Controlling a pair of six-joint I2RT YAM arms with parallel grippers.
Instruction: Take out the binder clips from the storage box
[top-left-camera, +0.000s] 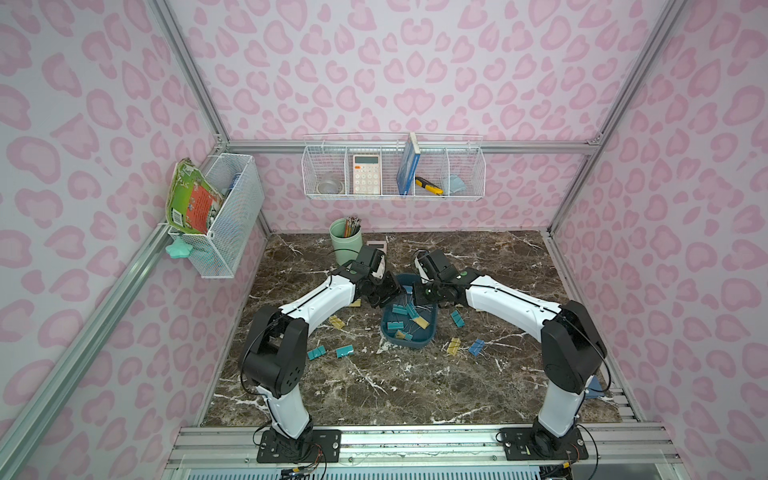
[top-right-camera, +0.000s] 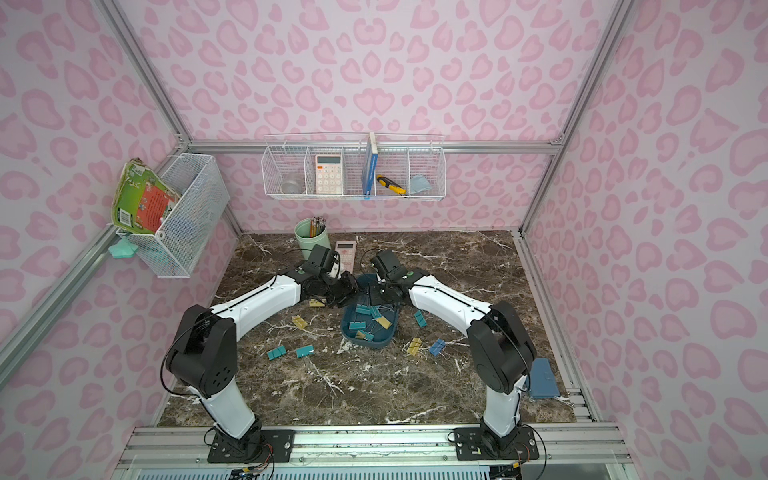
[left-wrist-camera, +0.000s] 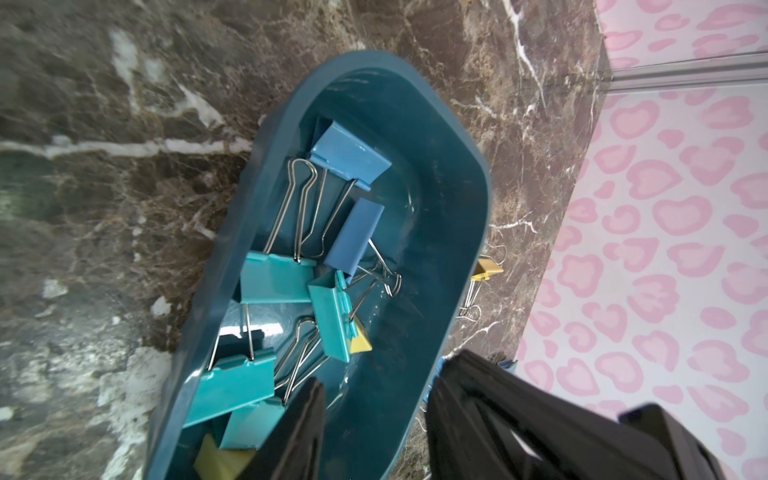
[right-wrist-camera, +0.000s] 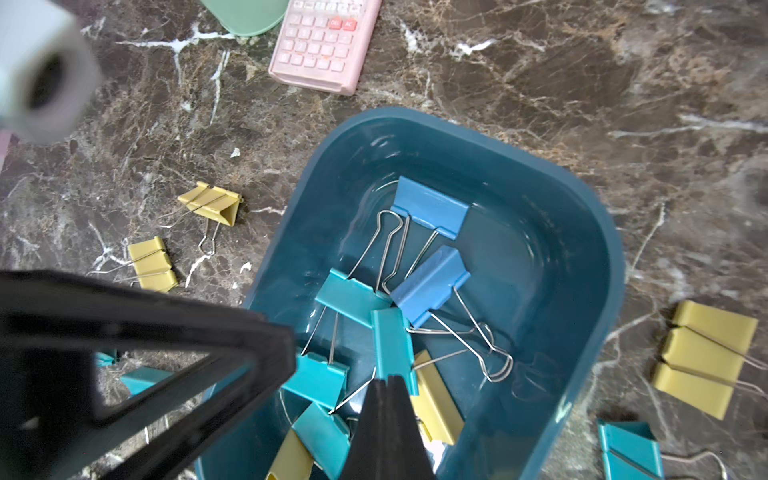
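Note:
The dark teal storage box (right-wrist-camera: 544, 184) sits mid-table, holding blue (left-wrist-camera: 349, 153), teal (left-wrist-camera: 274, 278) and yellow (right-wrist-camera: 437, 400) binder clips. My left gripper is over the box; its two fingers show at the bottom of the left wrist view, and whether anything is between them is unclear. My right gripper is shut, low over the box near a teal clip, with nothing visible between its fingertips. The two grippers face each other closely over the box.
Loose teal, yellow and blue clips (top-left-camera: 475, 347) lie around the box. A pen cup (top-left-camera: 345, 248) and pink calculator (right-wrist-camera: 320, 48) stand behind. Wire shelves (top-left-camera: 393, 168) hang on the walls. The front of the table is mostly clear.

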